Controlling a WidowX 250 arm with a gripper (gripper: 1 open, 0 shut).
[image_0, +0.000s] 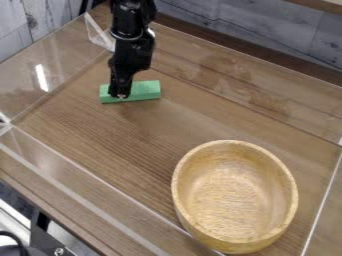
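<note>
A green rectangular block (144, 92) lies on the wooden table at the upper left. The black gripper (120, 86) reaches down from the top, its tips at the block's left part. It looks shut; whether anything is between the fingertips is too small to tell.
A large beige bowl (234, 196) stands at the lower right. The table (160, 140) is clear in the middle and at the back right. A dark gap runs along the lower left edge, and a raised border is at the back right.
</note>
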